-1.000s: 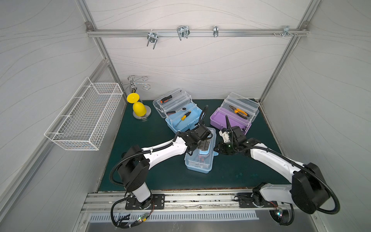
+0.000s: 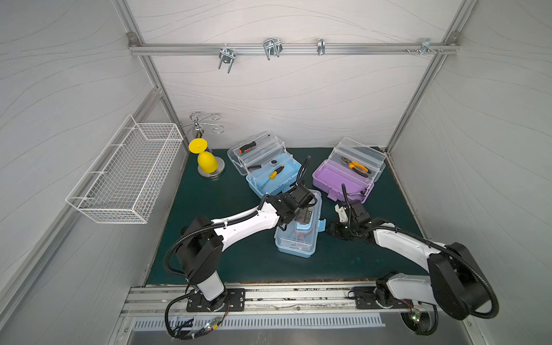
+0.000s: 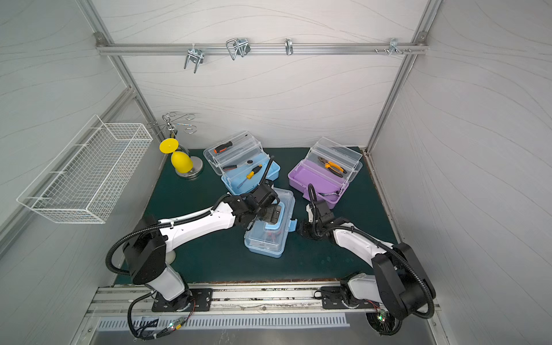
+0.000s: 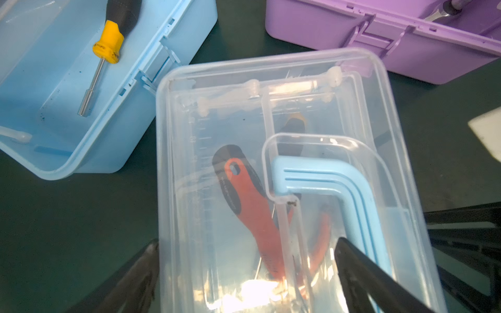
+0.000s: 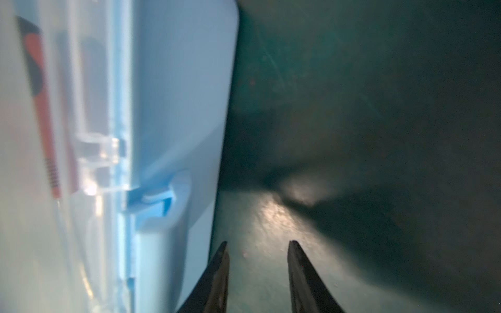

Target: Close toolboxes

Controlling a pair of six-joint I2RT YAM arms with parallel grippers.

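A clear-lidded blue toolbox [image 2: 293, 244] with tools inside lies at front centre, its lid down. My left gripper is over that lid, fingers apart, one beside the blue handle [image 4: 323, 172]; whether it touches is unclear. A blue latch [image 5: 161, 240] sticks out on the box's right side. My right gripper stands part open just right of it, low over the table, with nothing between its fingers. Behind, a blue toolbox [image 2: 270, 178] and a purple toolbox [image 2: 330, 178] stand open with tools inside.
A metal stand with yellow items [image 2: 207, 162] is at the back left. A white wire basket [image 2: 123, 172] hangs on the left wall. The mat [image 2: 212, 195] is bare at left and around the right arm.
My right arm has shifted slightly away from the front toolbox and lower. The left arm has stayed still.
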